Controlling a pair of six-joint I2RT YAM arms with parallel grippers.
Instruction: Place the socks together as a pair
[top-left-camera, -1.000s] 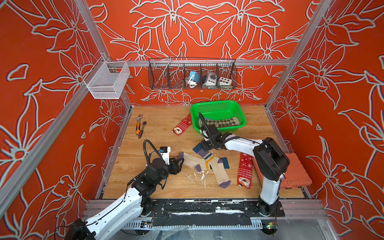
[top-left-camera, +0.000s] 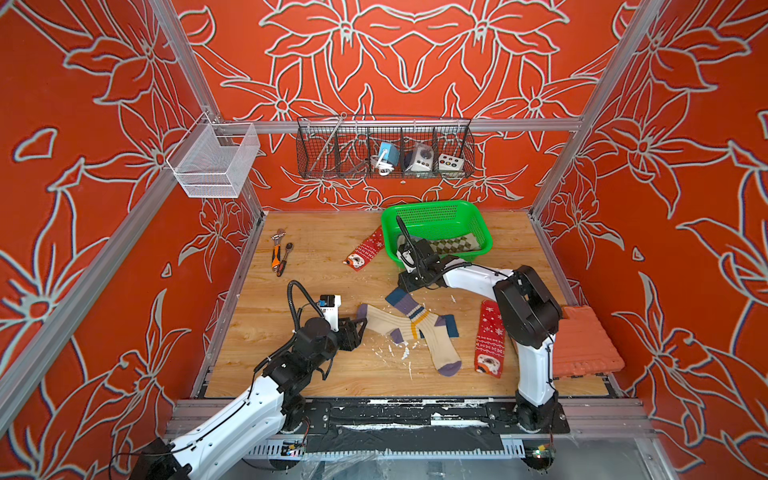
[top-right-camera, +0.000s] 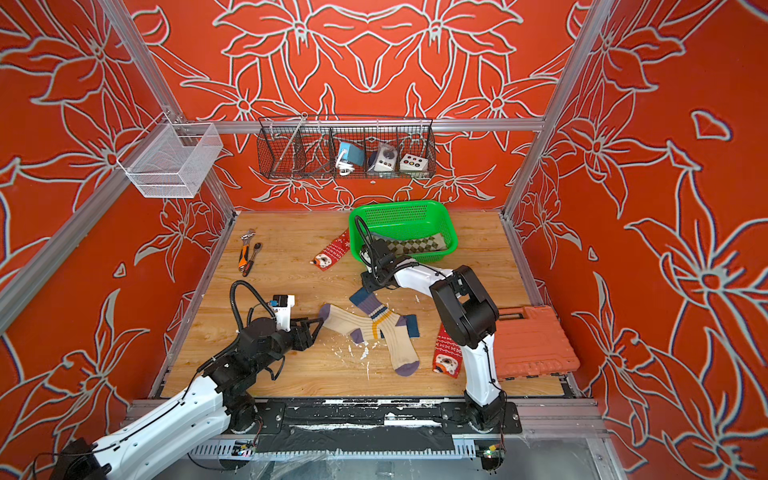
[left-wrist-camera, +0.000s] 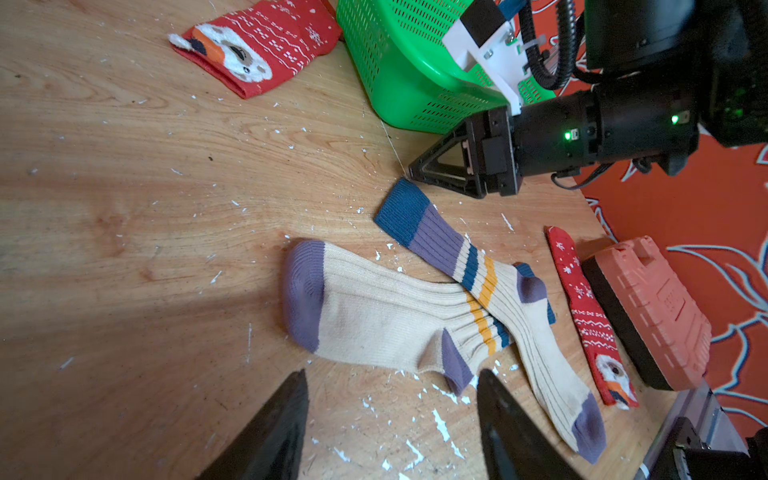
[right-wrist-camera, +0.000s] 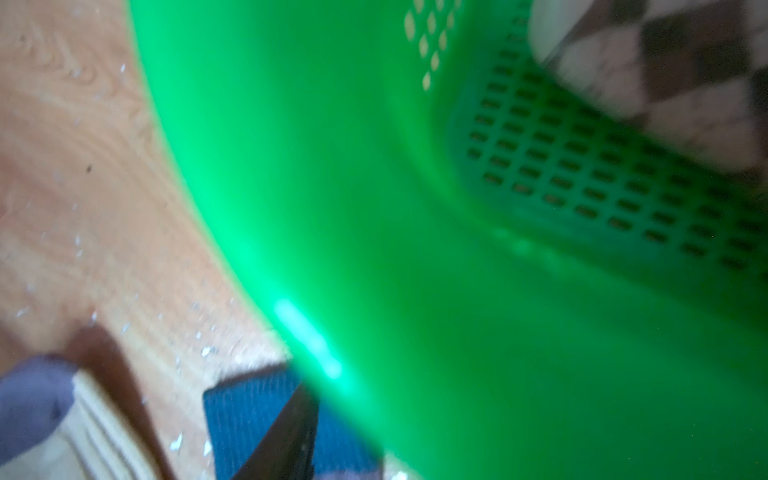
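Two beige socks with purple toes and striped blue cuffs lie crossed mid-table: one horizontal (left-wrist-camera: 376, 312), the other diagonal (left-wrist-camera: 548, 376). A red patterned sock (top-left-camera: 364, 249) lies left of the green basket; another (top-left-camera: 489, 340) lies at the right. A checked sock (right-wrist-camera: 664, 72) is in the basket. My left gripper (top-left-camera: 356, 330) is open at the left of the beige socks, fingers empty. My right gripper (top-left-camera: 404, 278) is just above the blue cuff, by the basket's near-left corner; its fingers are largely hidden in the wrist view.
The green basket (top-left-camera: 432, 211) stands at the back. An orange case (top-left-camera: 584, 344) lies at the right; wrenches and tools (top-left-camera: 277, 256) at the back left. A wire basket (top-left-camera: 320, 144) hangs on the back wall. The left table is fairly clear.
My right arm has shifted slightly left and back, toward the basket's near-left corner. The left arm and the socks on the table look unchanged.
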